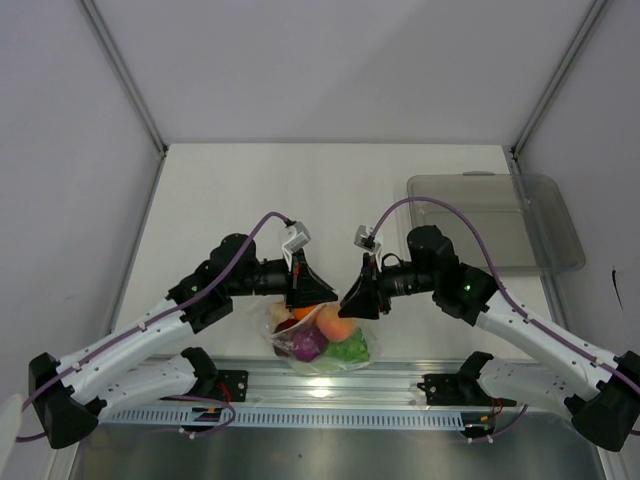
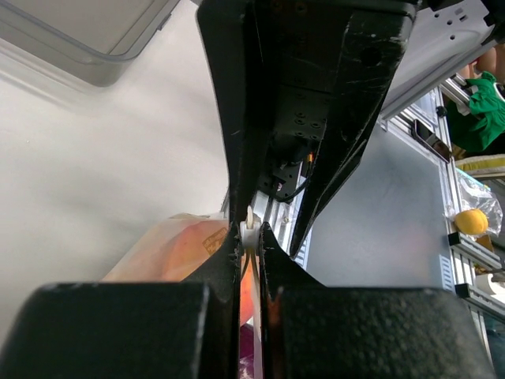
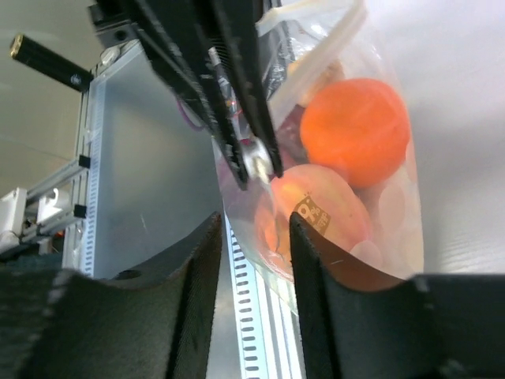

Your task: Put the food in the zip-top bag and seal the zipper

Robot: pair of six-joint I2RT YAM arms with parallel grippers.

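Observation:
The clear zip bag (image 1: 290,352) lies near the table's front edge, bulging with food. An orange (image 3: 355,130), a peach with a sticker (image 3: 319,209), a purple item (image 1: 308,342) and something green (image 1: 349,347) show through it. At the bag's top edge, my left gripper is shut on a small white piece of the zipper (image 2: 250,225), probably the slider. Just to its right is my right gripper, its fingers apart and nothing gripped between them. The bag's zipper band (image 3: 319,55) runs to the left from the left gripper's tips; it is open there.
A grey translucent bin (image 1: 470,188) stands at the table's back right. The back and left of the table (image 1: 240,200) are bare. Both grippers are very close together over the bag, and a metal rail (image 1: 320,368) borders the front edge.

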